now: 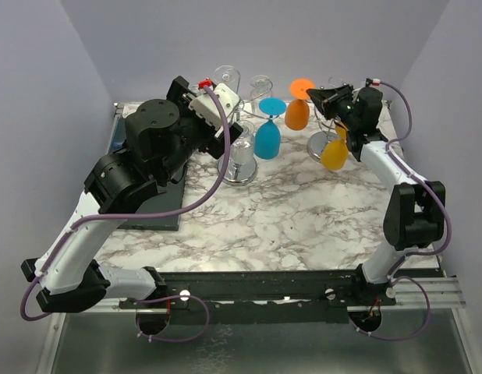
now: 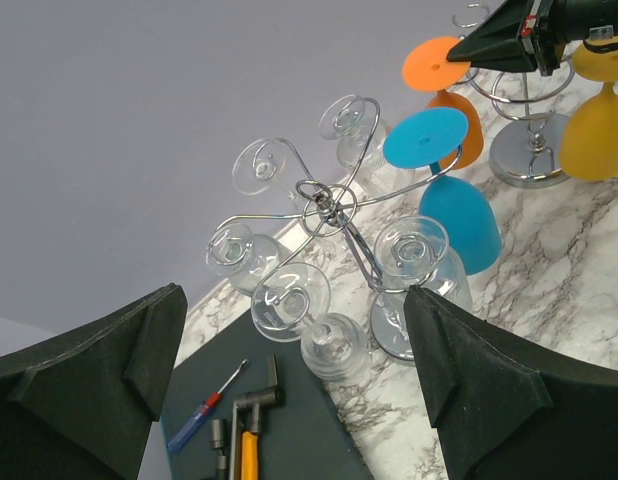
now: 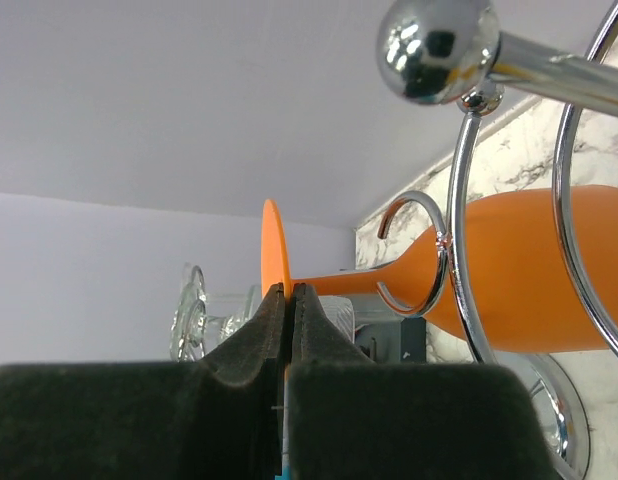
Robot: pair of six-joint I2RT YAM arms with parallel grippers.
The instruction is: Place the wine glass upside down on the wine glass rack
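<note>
The orange wine glass [image 1: 297, 117] hangs upside down, foot up and bowl down. My right gripper [image 1: 313, 93] is shut on the rim of its foot; the thin orange foot [image 3: 274, 245] shows between the fingertips in the right wrist view. Its stem [image 3: 334, 285] is beside a curled hook [image 3: 429, 240] of the right rack; whether it sits inside the curl, I cannot tell. That silver rack [image 2: 529, 155] stands on the right, with a yellow glass [image 1: 334, 154] upside down at it. My left gripper stands open and empty before the left rack [image 2: 329, 208].
On the left rack hang a blue glass [image 2: 461, 220] and several clear glasses [image 2: 334, 345], close to the orange one. A dark mat with tools [image 2: 254, 430] lies at the left. The front of the marble table [image 1: 264, 226] is clear.
</note>
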